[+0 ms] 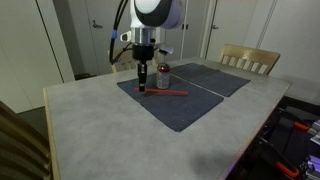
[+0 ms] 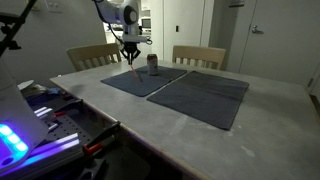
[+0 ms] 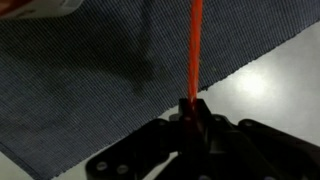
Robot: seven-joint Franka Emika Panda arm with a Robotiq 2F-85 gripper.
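Observation:
A thin orange-red stick [image 1: 165, 92] lies level or nearly so over the dark mat [image 1: 185, 112] on the table. My gripper [image 1: 141, 87] is shut on its left end in exterior view 1. From the wrist view, the stick [image 3: 195, 45] stretches straight away from the black fingertips of my gripper, above the mat and close to its edge. In exterior view 2 the stick [image 2: 134, 68] looks small beneath the gripper. Whether its far end touches the mat cannot be told.
A can-like container [image 1: 163, 74] stands on the mat just behind the stick, close to the arm. Another dark mat [image 2: 200, 97] lies alongside. Wooden chairs [image 2: 200, 54] border the table. Bare tabletop [image 1: 95, 130] is free at the front left.

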